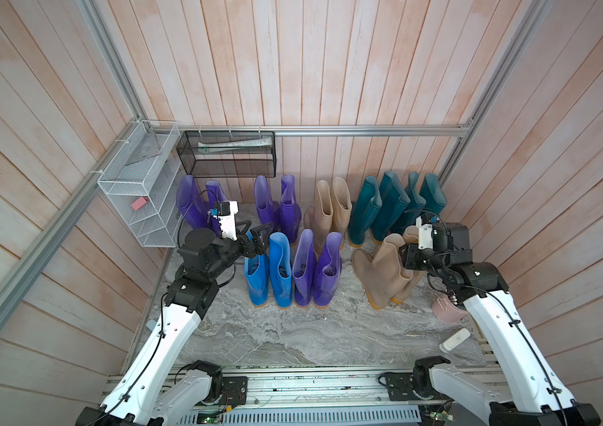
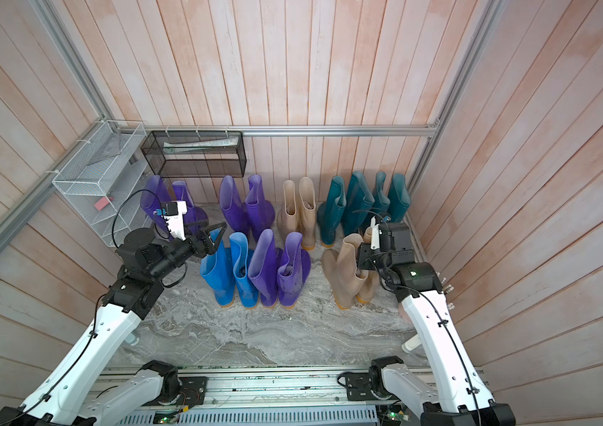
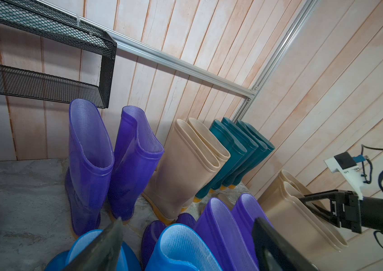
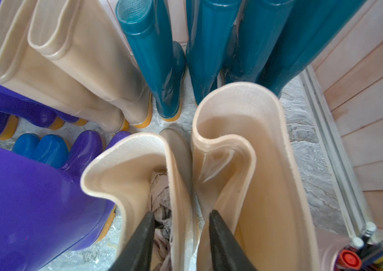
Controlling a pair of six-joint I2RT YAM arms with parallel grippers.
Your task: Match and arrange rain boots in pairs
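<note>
Purple boots [image 1: 288, 209], beige boots [image 1: 340, 206] and teal boots [image 1: 392, 198] stand along the back. Blue boots [image 1: 280, 269] and purple boots [image 1: 327, 269] form a front row, with two beige boots [image 1: 383, 277] at front right. My left gripper is open above the blue and purple front boots, fingers blurred, nothing visibly held. My right gripper stands open at the tops of the two beige boots, its fingers around the adjoining rims, not visibly closed on them.
A black wire basket [image 1: 226, 167] and white wire shelves [image 1: 124, 184] hang on the walls. Pens in a pink cup [image 1: 448, 310] and a white bar [image 1: 455, 340] lie at right. The marble floor's front is otherwise clear.
</note>
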